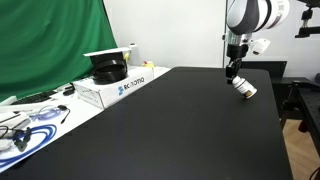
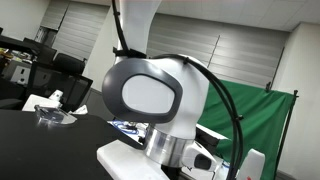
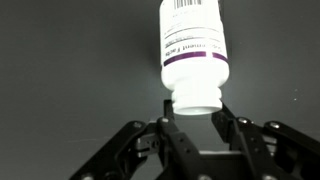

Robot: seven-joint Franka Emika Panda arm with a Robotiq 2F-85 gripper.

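A white bottle (image 1: pixel 244 88) with a printed label and a purple band tilts over the right part of the dark table, its top leaning left toward my gripper (image 1: pixel 234 72). From the wrist camera, the bottle's white cap (image 3: pixel 197 101) sits between the fingertips of my gripper, which is shut on it. The label faces the camera, and the far end of the bottle runs out of the frame. Whether its base touches the table is hard to tell. Exterior view 2 shows the arm (image 2: pixel 150 90) up close; bottle and fingertips are not visible there.
At the table's back left stands a white box (image 1: pixel 118 91) with a black pot (image 1: pixel 108 70) above it. Blue cables and white parts (image 1: pixel 35 135) lie along the left edge. The wide middle of the table (image 1: pixel 160 125) is bare.
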